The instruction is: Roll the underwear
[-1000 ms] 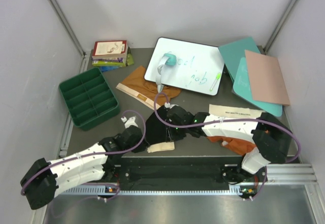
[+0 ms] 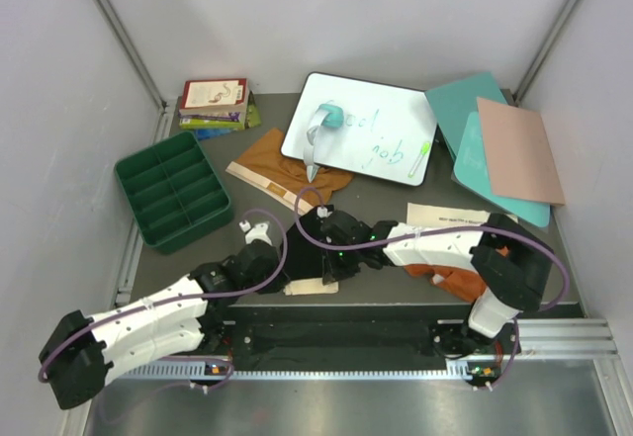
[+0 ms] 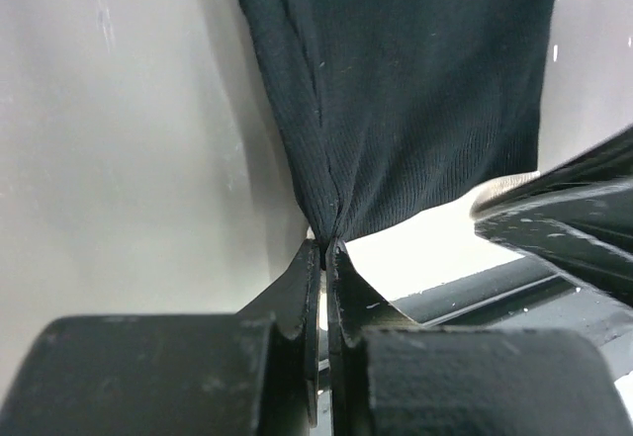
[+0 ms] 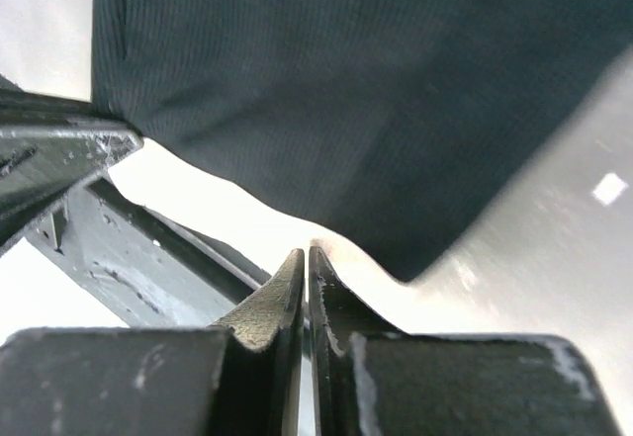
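Observation:
Black underwear (image 2: 303,253) with a cream waistband (image 2: 310,287) lies near the table's front edge, the band toward that edge. On its left side, where the black cloth (image 3: 396,90) bunches into a fold, my left gripper is shut on the cloth by the band. My right gripper is at the band's right end, close to the black cloth's corner. Its fingertips stand close together with a narrow gap; whether cloth lies between them cannot be told. The right gripper's dark finger (image 3: 534,223) also shows at the right of the left wrist view.
A green compartment bin (image 2: 173,191) stands at the left. Behind the underwear lies orange-brown cloth with a cream band (image 2: 267,187), next to a whiteboard (image 2: 371,120). More orange cloth (image 2: 457,283) lies under the right arm. Bare table shows between them.
My right gripper moved slightly left along the band, its arm shifting with it. The left gripper has hardly moved. The underwear lies in nearly the same place.

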